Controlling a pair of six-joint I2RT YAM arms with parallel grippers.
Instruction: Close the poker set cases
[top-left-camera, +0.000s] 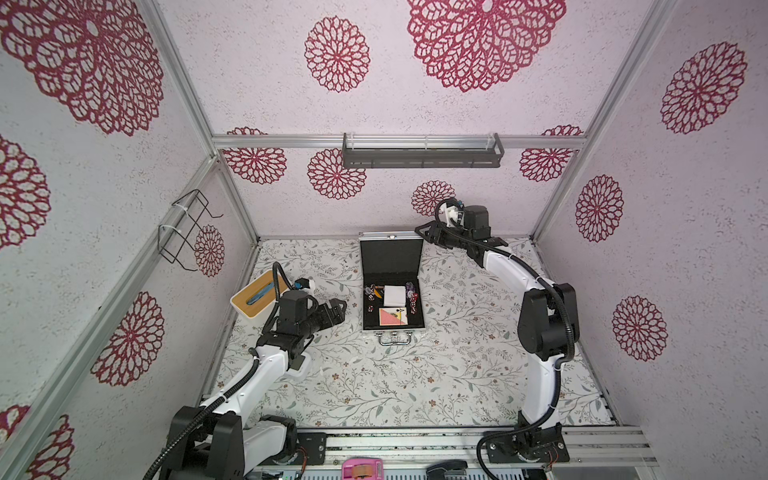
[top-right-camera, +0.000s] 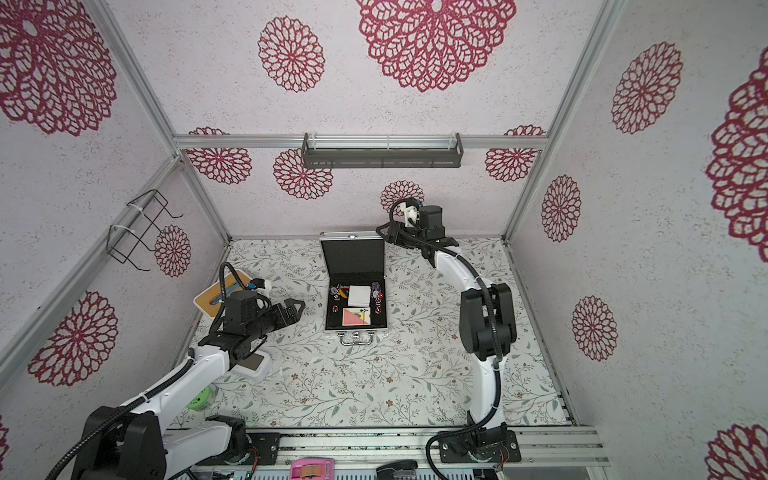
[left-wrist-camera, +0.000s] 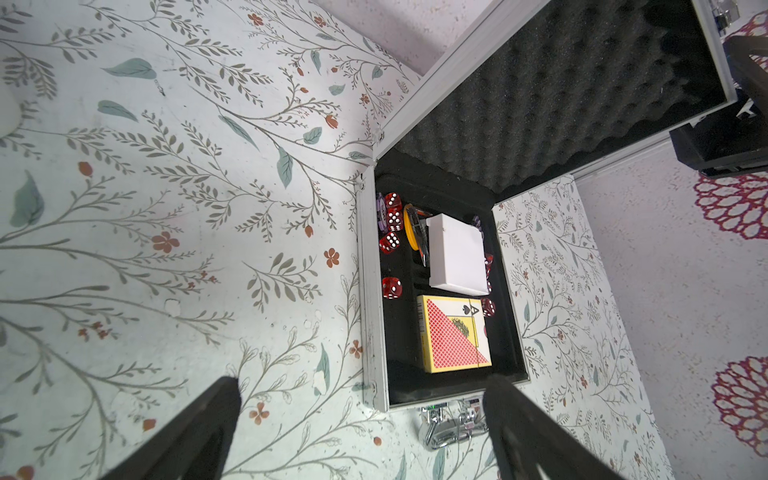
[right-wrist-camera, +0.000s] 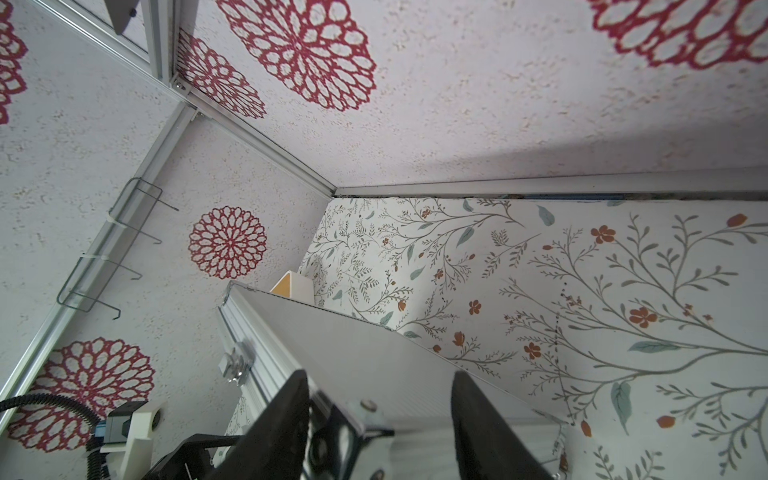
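Observation:
An aluminium poker case stands open mid-table, its foam-lined lid upright at the back. Its base holds a card pack, a white box, red dice and chips; its handle faces the front. My right gripper is at the lid's top right corner; in the right wrist view its parted fingers straddle that corner, and I cannot tell whether they touch it. My left gripper stands open left of the case, with nothing between its fingers.
An orange tray with a blue tool lies at the far left, behind the left arm. A long grey shelf is fixed on the back wall. The table is clear right of the case and in front of it.

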